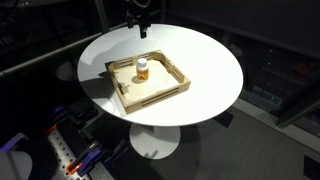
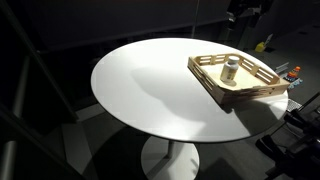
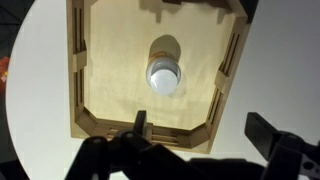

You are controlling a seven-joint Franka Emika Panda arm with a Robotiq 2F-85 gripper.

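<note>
A small white-capped bottle with an orange and white label (image 1: 142, 70) stands upright inside a shallow wooden tray (image 1: 152, 98). From above, in the wrist view, its white cap (image 3: 163, 76) shows near the middle of the tray floor. My gripper (image 1: 137, 29) hangs over the far edge of the table, high above and apart from the bottle. Its two dark fingers are spread wide in the wrist view, and the gap between them is empty, so the gripper is open.
The tray rests on a round white table (image 2: 150, 85), near one side of it in exterior view 2. Much of the tabletop is bare. Slatted walls ring the tray (image 3: 78, 60). Tools and clutter (image 2: 293, 74) lie beyond the table.
</note>
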